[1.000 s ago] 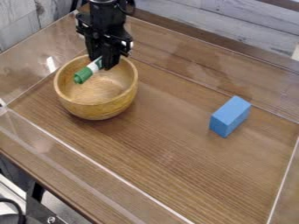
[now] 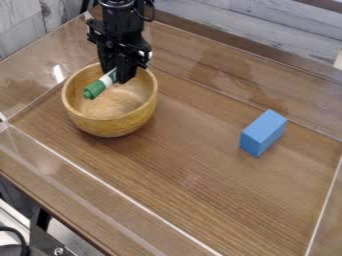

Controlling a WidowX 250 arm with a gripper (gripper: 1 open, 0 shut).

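My black gripper [image 2: 115, 70] reaches down from the top into the back of a round wooden bowl [image 2: 112, 118] at the left of the camera view. It is shut on a green cylindrical object [image 2: 96, 87] with a pale end, which lies slanted inside the bowl's rim, toward its upper left. The fingertips are small and dark, so their exact contact with the object is hard to make out.
A blue block [image 2: 263, 133] lies on the wooden table [image 2: 201, 200] to the right. The table's front and middle are clear. Dark cables run at the lower left edge.
The gripper and the green object have shifted very slightly; the bowl and blue block stay in place.
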